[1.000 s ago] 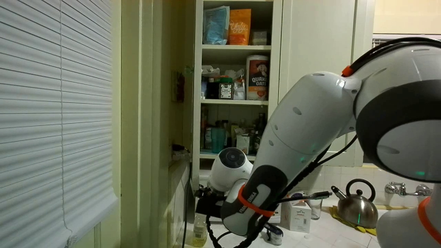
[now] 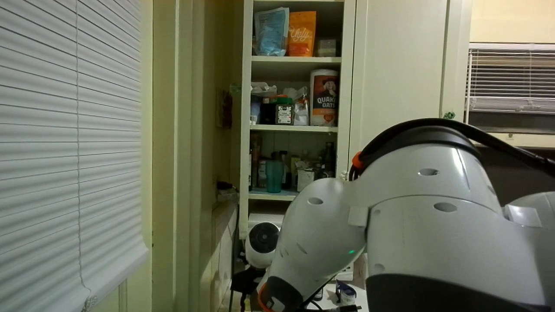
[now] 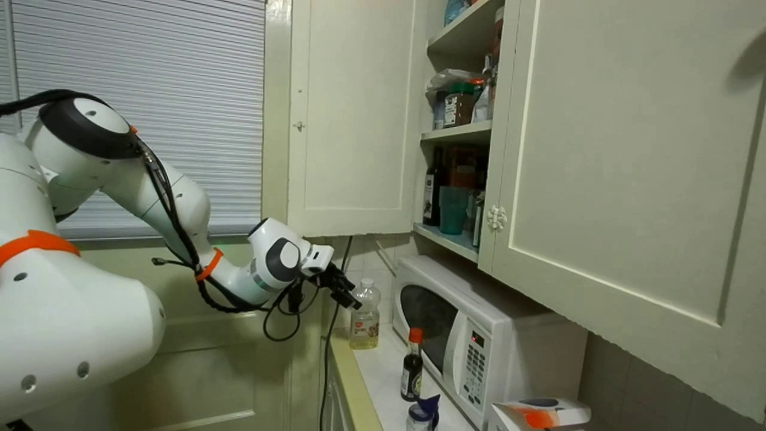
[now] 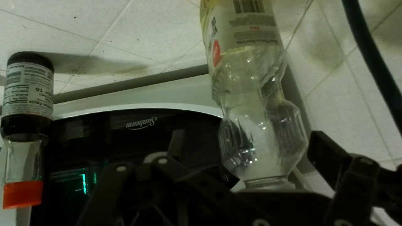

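Observation:
A clear plastic bottle with pale yellow liquid point(image 3: 364, 323) stands upright on the white counter, close to the tiled wall. My gripper point(image 3: 353, 299) is open, just at the near side of this bottle in exterior view 2. From the wrist, the upper part of the clear bottle point(image 4: 260, 139) shows between the open fingers of my gripper, its neck partly hidden by the black gripper body. Whether a finger touches it, I cannot tell. In exterior view 1 the arm hides the gripper.
A dark sauce bottle with a red cap point(image 3: 411, 370) stands before the white microwave point(image 3: 495, 323). A purple-topped jar point(image 3: 422, 415) is nearer. The open cabinet shelves point(image 2: 295, 128) hang above. A dark cable point(image 4: 373, 56) runs along the wall.
The arm has swung lower and across exterior view 1, now covering the kettle and most of the counter. The gripper's dark body is lower now than about a second ago.

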